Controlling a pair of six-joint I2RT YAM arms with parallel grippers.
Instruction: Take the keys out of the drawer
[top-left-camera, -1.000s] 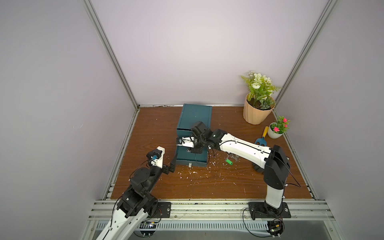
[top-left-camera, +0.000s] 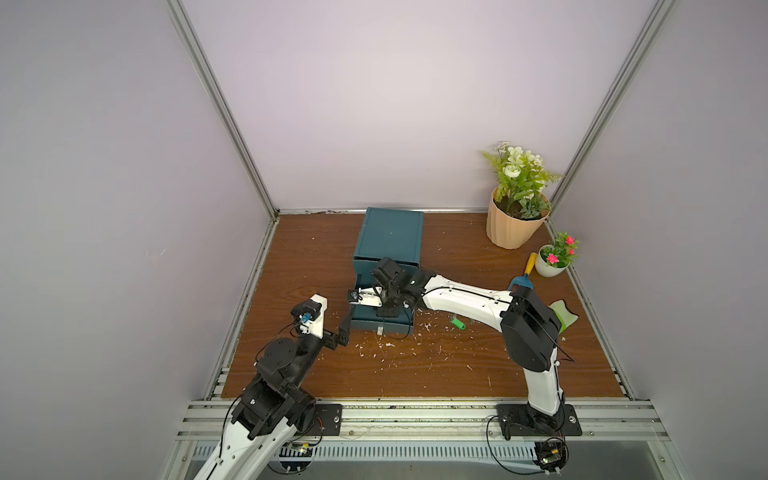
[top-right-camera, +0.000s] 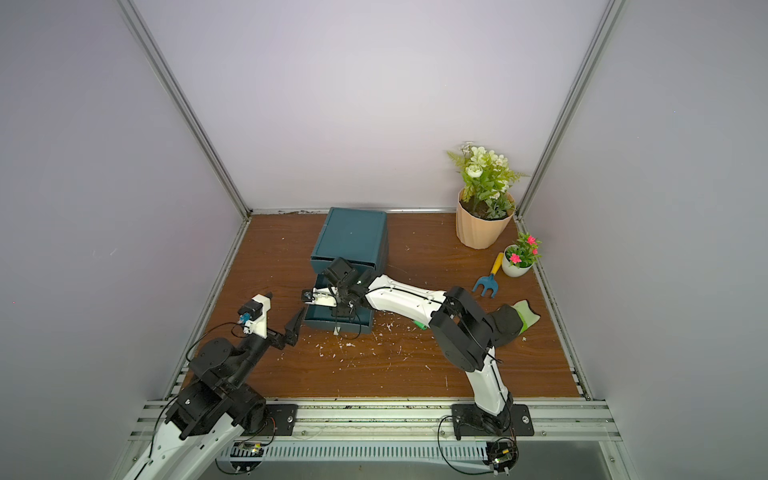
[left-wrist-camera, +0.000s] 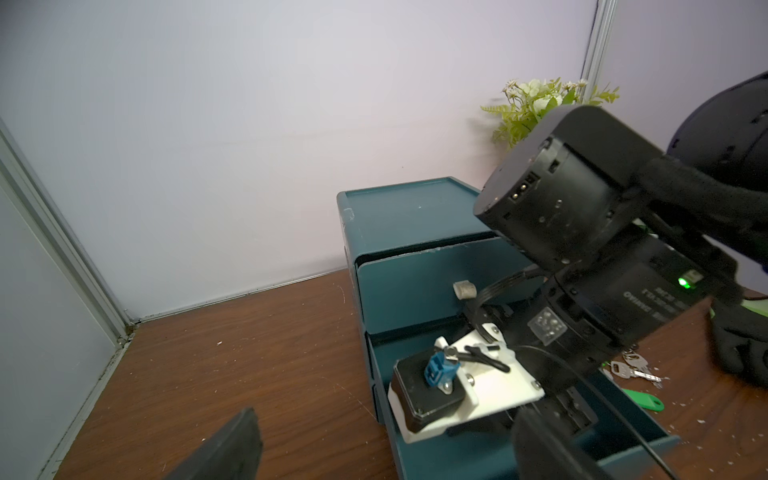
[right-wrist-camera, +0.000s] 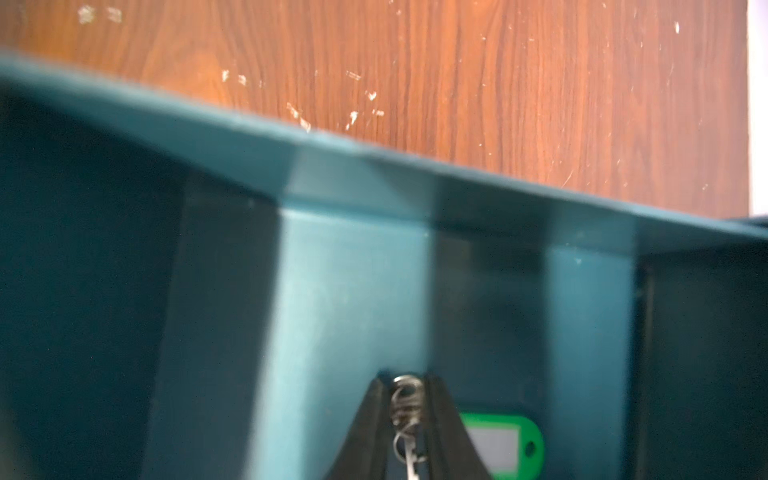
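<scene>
The teal drawer is pulled out of its cabinet. Inside it, in the right wrist view, lie metal key rings with part of a key and a green tag. My right gripper reaches down into the drawer, its fingertips close on both sides of the rings. Whether they grip the rings cannot be told; the rest of the keys is cut off below. My left gripper stands open and empty to the drawer's front left.
Other keys with a green tag lie on the table right of the drawer. White scraps litter the front. A small fork and two potted plants stand right. The left table is clear.
My right arm has swung left and its gripper has moved toward the drawer's front and lower into it. The left arm and the cabinet have stayed put.
</scene>
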